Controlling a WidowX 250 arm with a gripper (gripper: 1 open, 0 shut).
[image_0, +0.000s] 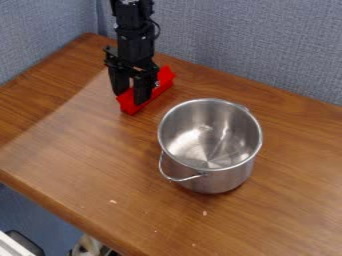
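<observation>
My black gripper (134, 78) reaches down from the top, near the back left of the wooden table, over a red object (158, 90) that lies at a slant. The fingers are around the red object and appear shut on it, though the dark gripper hides much of the contact. A large steel pot (210, 145) with a wire handle stands to the front right of the red object, apart from it.
The wooden table (94, 180) is clear at the left, front and right. Grey padded walls (254, 45) close off the back and left. The table's front-left edge shows at bottom left.
</observation>
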